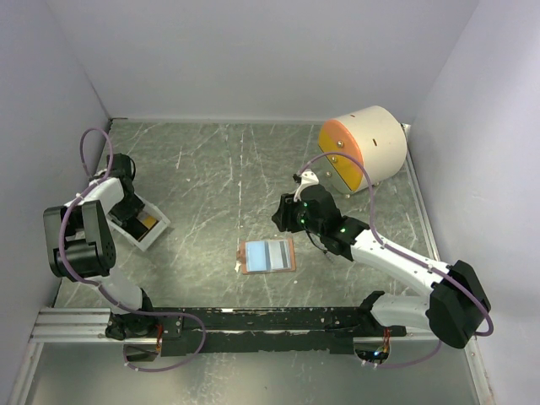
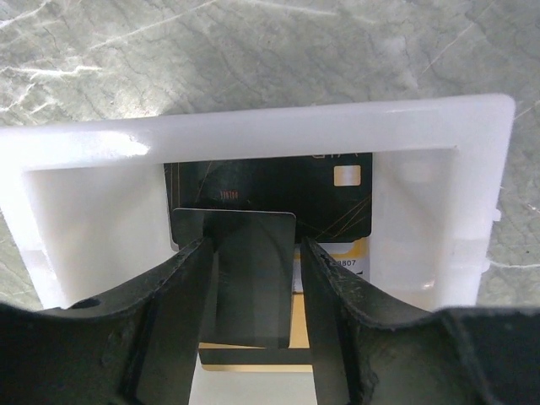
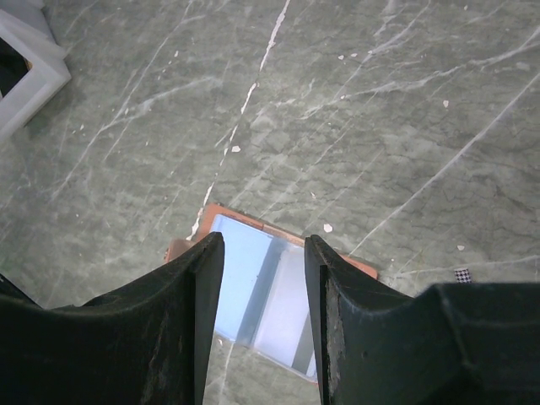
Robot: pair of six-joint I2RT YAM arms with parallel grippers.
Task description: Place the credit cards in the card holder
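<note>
In the left wrist view, my left gripper reaches down into a white tray [image 2: 253, 133], its fingers spread. A plain dark card [image 2: 253, 274] lies below and between the fingertips; whether they touch it, I cannot tell. Beneath it are a black card with a gold chip [image 2: 348, 175] and gold-coloured cards [image 2: 299, 325], partly covered. The card holder [image 1: 267, 256] lies opened flat on the table, with a blue panel and several pale and grey pockets. My right gripper stands open above it, nothing between its fingers.
At the back right a large cream cylinder with an orange and yellow face [image 1: 375, 143] rests on the table. A small checkered piece [image 3: 462, 276] lies right of the holder. Clear table separates tray and holder.
</note>
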